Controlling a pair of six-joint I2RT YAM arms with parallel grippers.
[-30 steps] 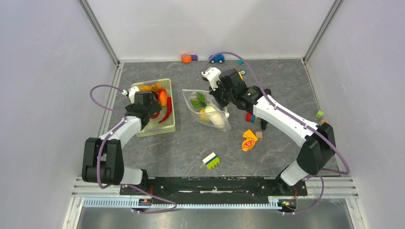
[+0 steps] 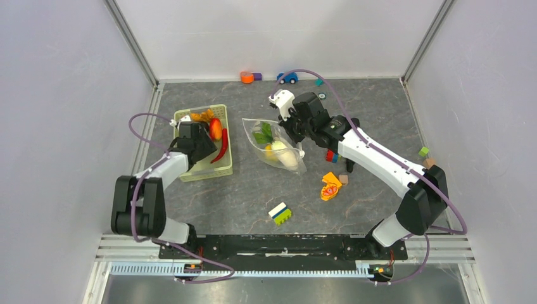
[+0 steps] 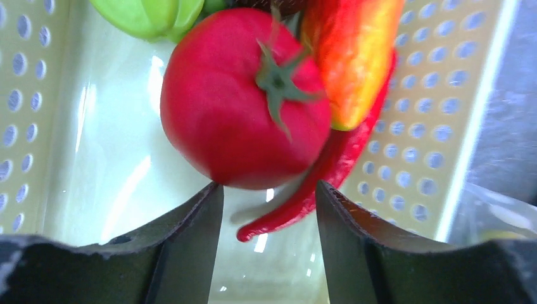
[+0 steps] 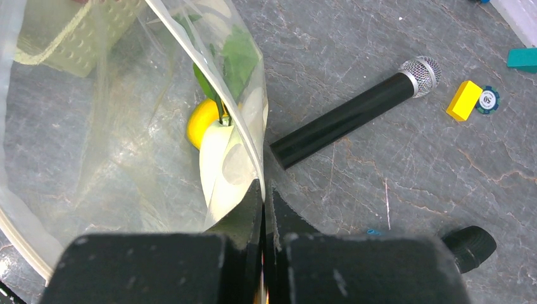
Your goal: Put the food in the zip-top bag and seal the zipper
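Note:
My left gripper is part open over the crate [image 2: 200,174], its fingers just below a red tomato [image 3: 234,107], nothing visibly held. Beside the tomato lie an orange-red pepper [image 3: 351,63], a red chili [image 3: 285,209] and a green pepper [image 3: 145,12]. The clear zip bag [image 2: 272,161] holds leafy greens [image 4: 237,63], a yellow item [image 4: 199,126] and a pale vegetable [image 4: 215,171]. My right gripper is shut on the edge of the bag's opening, holding it up.
A black microphone [image 4: 342,120], a yellow block [image 4: 462,101], toy bricks [image 2: 280,213] and an orange toy [image 2: 330,190] lie around the bag. A blue toy car [image 2: 287,80] is at the back. The front middle is mostly clear.
My left arm has moved slightly to the right within the crate since about a second ago. The right arm and bag look nearly unchanged.

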